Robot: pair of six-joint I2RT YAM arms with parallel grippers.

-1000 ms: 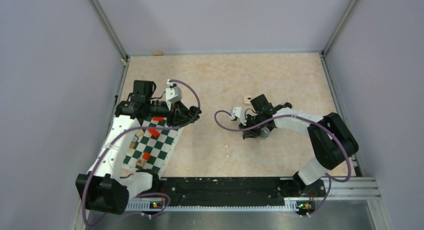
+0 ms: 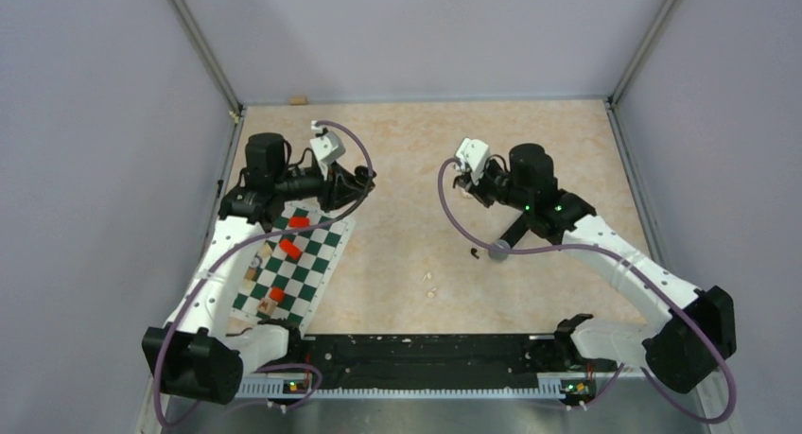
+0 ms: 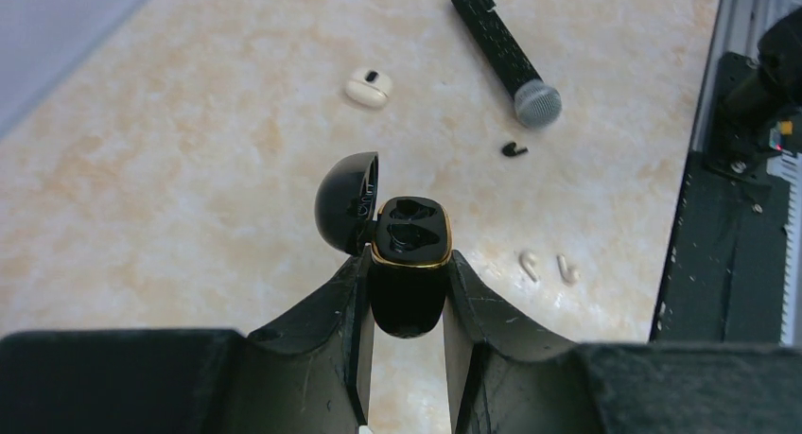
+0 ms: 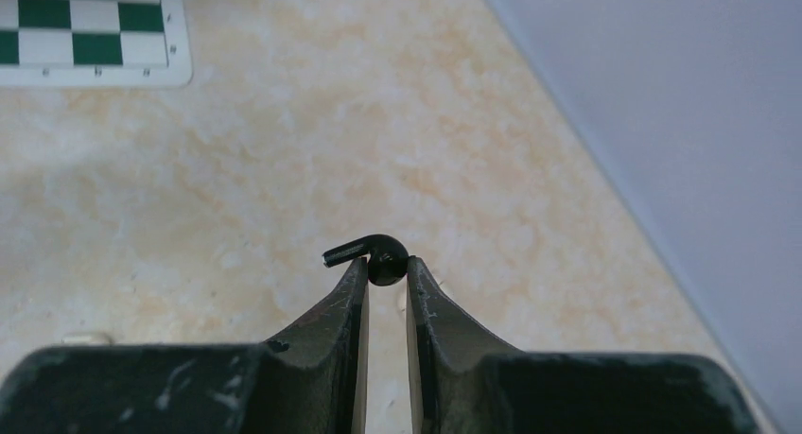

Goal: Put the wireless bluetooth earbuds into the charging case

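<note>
My left gripper is shut on an open black charging case (image 3: pixel 409 237), its lid standing up, above the table in the left wrist view. My right gripper is shut on a black earbud (image 4: pixel 383 254), raised above the table. Another small black earbud (image 3: pixel 513 149) lies on the table near a microphone. Two white earbuds (image 2: pixel 427 277) lie toward the front, and a white case (image 3: pixel 367 88) lies farther back.
A black microphone (image 3: pixel 496 51) with a silver head lies at the right. A checkered board (image 2: pixel 307 273) with red and wooden pieces is under the left arm. The table's middle is mostly clear.
My right arm has lifted from low by the microphone to high above the table, carrying the earbud. My left arm has shifted slightly toward the back with the case.
</note>
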